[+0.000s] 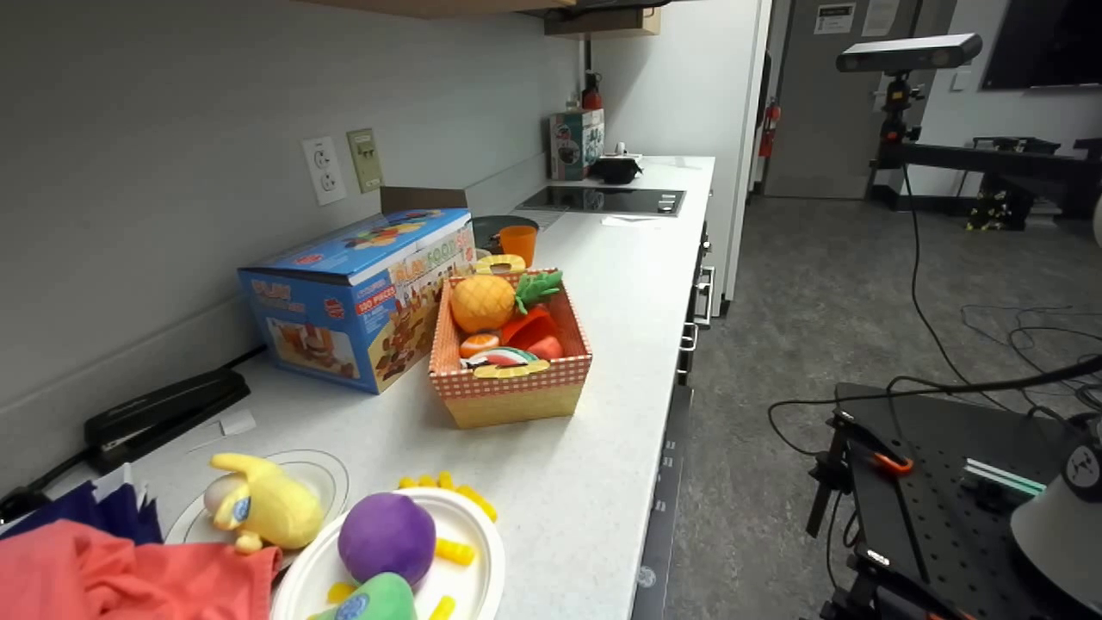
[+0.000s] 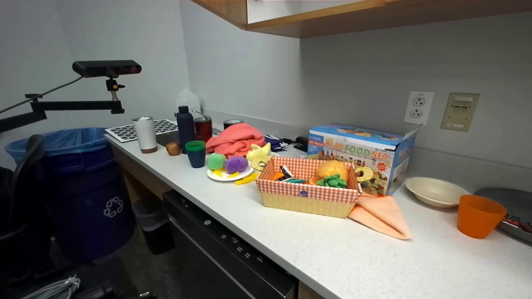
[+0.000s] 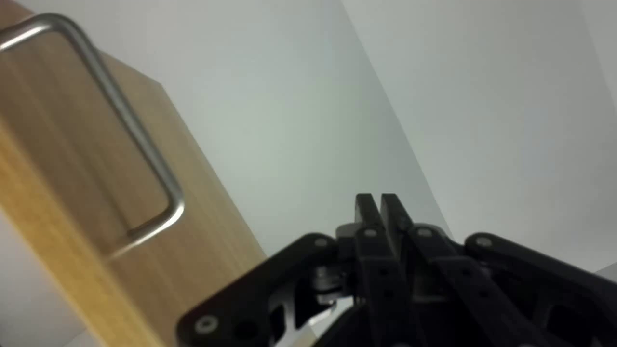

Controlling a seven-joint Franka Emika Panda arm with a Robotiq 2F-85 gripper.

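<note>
In the wrist view my gripper is shut, its two black fingers [image 3: 365, 211] almost side by side. Nothing shows between the tips. To their left, apart from them, is a wooden panel [image 3: 202, 243] carrying a bent metal handle [image 3: 124, 113]. Pale, plain surfaces fill the view behind and right of the fingers. Neither exterior view shows the gripper; only the arm's white base [image 1: 1069, 527] appears, at the right edge of exterior view 1.
A checked basket [image 2: 304, 200] of toy food stands on the counter [image 2: 309, 259] beside a blue play-food box [image 1: 310, 300]. Near it are a white plate [image 1: 485, 563] with plush toys and an orange cup [image 2: 479, 216]. A wooden cabinet [image 2: 349, 20] overhangs the counter.
</note>
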